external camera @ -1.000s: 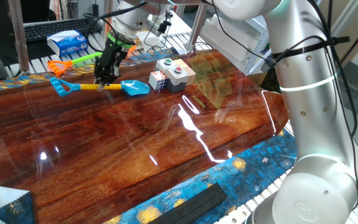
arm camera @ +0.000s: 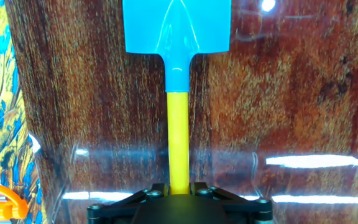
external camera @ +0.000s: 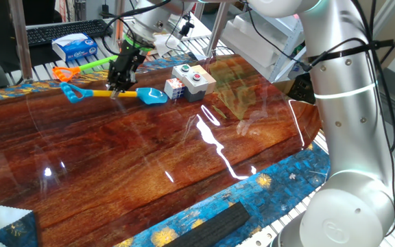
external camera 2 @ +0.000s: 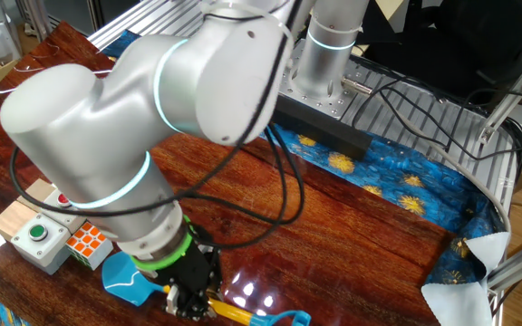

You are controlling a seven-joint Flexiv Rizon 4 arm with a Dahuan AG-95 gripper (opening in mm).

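A toy shovel with a blue blade (external camera: 152, 96), a yellow shaft (arm camera: 178, 137) and a blue grip end (external camera: 74, 92) lies level along the far side of the wooden table. My gripper (external camera: 115, 92) points down at the middle of the shaft. Seen from the wrist, the black fingers (arm camera: 160, 189) press in on both sides of the yellow shaft, so the gripper is shut on it. The blade extends straight ahead in that view. Whether the shovel touches the tabletop or hangs just above it, I cannot tell.
Close beyond the blade stand a Rubik's cube (external camera 2: 90, 244) and a button box (external camera 2: 39, 240). A second toy tool with an orange grip (external camera: 66, 73) and green shaft (external camera: 98, 64) lies behind the shovel. The table's middle (external camera: 115, 151) is clear.
In exterior view 1 the gripper and the shovel have shifted slightly to the right together, the grip end tilting up a little in the picture. The cube and button box have stayed put.
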